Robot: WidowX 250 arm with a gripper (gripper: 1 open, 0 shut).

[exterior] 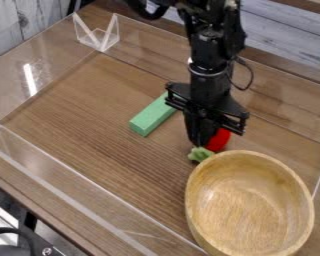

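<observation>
The black gripper [203, 125] hangs at the centre right, over a red object [219, 140] with a green part [199, 155] at its lower left, partly hidden by the gripper. Whether its fingers hold the red object I cannot tell. A light green block [153, 117] lies on the table just left of the gripper.
A large round wooden bowl [250, 205] fills the lower right, close below the red object. A clear wire-like holder [96, 30] stands at the back left. The left and front middle of the wooden table [69, 140] are clear.
</observation>
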